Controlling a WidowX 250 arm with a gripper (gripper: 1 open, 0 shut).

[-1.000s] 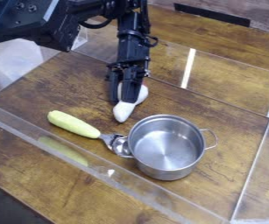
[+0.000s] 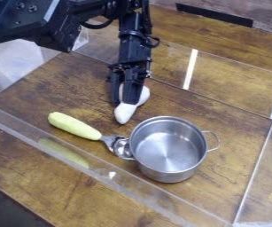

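My black gripper points down at a white elongated object on the wooden surface and is shut on it, the fingertips partly hiding it. In front and to the right of it stands an empty steel pot with side handles. A metal spoon-like utensil with a thick pale yellow handle lies at the left, its metal end beside the pot.
Clear plastic walls border the wooden work area at the front, left and right. Bare wood is free to the left and to the right of my gripper.
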